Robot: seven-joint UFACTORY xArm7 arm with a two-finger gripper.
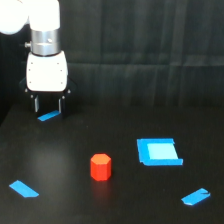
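A red block [100, 167], which looks six-sided, rests on the black table in the front middle. To its right lies a light blue square [161, 151] edged with blue tape. My gripper [48, 104] hangs pointing down at the back left, well away from both. Its two dark fingers stand apart, and nothing shows between them.
Strips of blue tape mark the table: one [49, 116] near the gripper, one [23, 188] at the front left, one [196, 197] at the front right. A black curtain [140, 50] closes off the back. Otherwise the table looks clear.
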